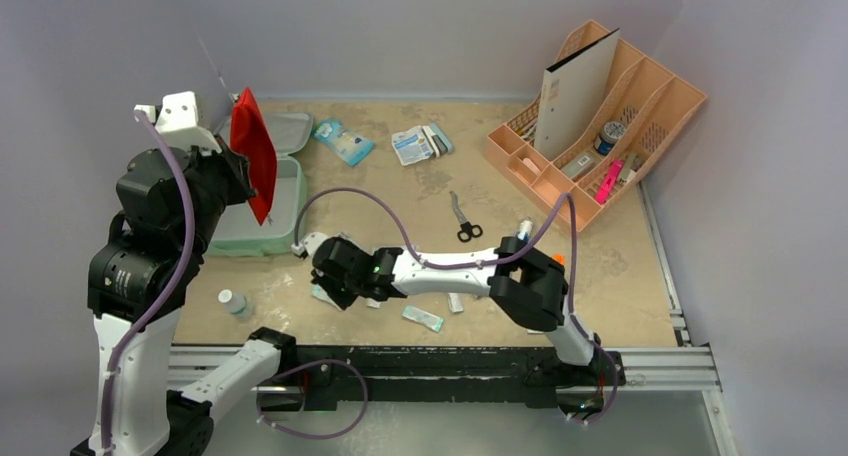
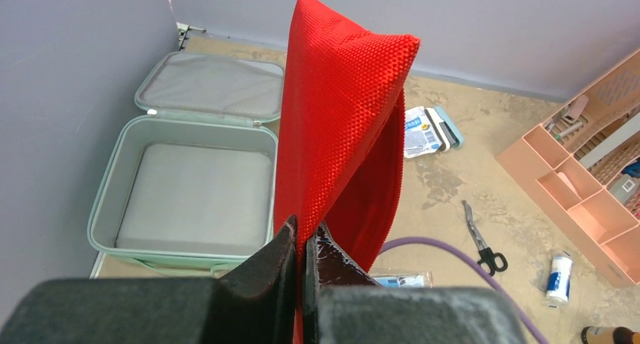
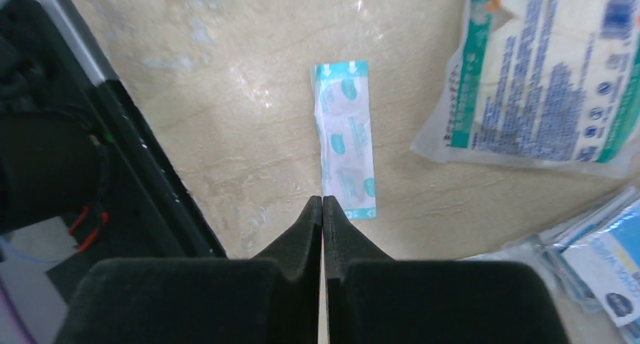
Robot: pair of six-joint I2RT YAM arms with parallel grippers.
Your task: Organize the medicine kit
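Observation:
A small white-teal packet [image 3: 346, 136] lies flat on the table in the right wrist view. Just past its near end are the tips of my right gripper, shut, with nothing between them; the packet is outside the fingers. A red pouch [image 2: 340, 110] hangs upright from my left gripper, which is shut on its lower edge. Left of the pouch stands the green case [image 2: 113, 163], its lid folded back and its inside empty. In the top view, the right arm covers part of the table's front centre.
Other packets lie close by, including a clear bag of gauze [image 3: 543, 72]. Scissors [image 1: 463, 219], a white bottle [image 1: 235, 303] and a teal packet [image 1: 423, 318] are spread about. The pink organizer [image 1: 560, 191] fills the back right. Centre-right table is mostly bare.

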